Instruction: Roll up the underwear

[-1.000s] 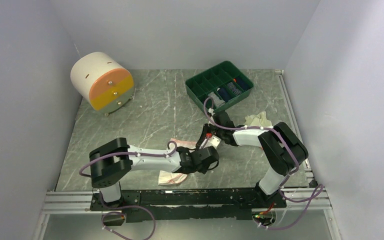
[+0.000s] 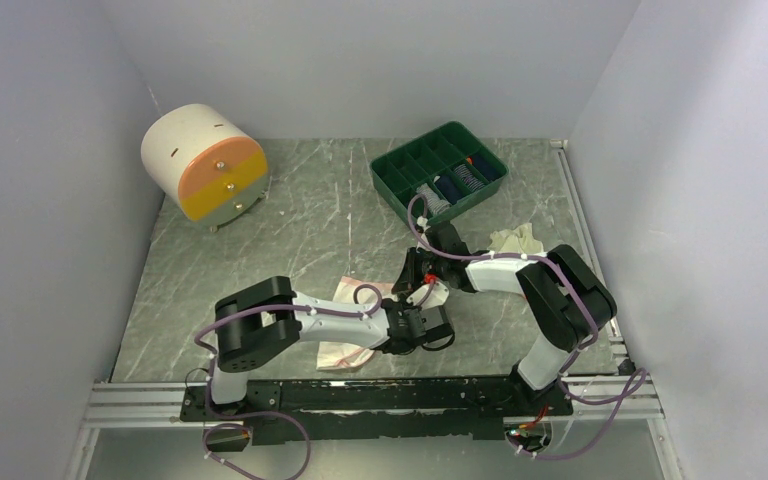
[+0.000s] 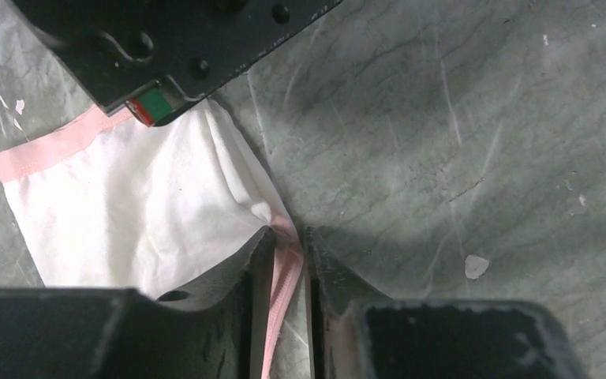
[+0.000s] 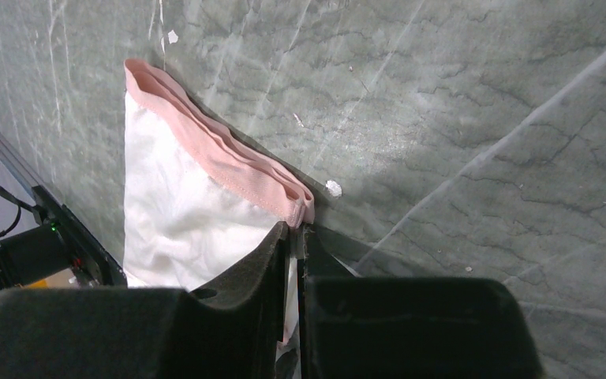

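Note:
White underwear with a pink waistband (image 2: 340, 352) lies folded on the table under both arms, largely hidden from above. In the left wrist view, my left gripper is low at the folded side edge (image 3: 142, 189), its fingertips close together around the pink trim; whether they grip it is unclear. In the right wrist view, my right gripper is shut on a corner of the pink waistband (image 4: 221, 158), the white fabric spreading to the left of its fingers.
A green divided box (image 2: 400, 175) with rolled items stands at the back right. A striped drum-shaped cabinet (image 2: 185, 165) sits at the back left. Pale cloth (image 2: 515, 238) lies at the right. The left-middle table is clear.
My left arm has moved a little to the right and toward the front in the top view. The right arm looks unmoved.

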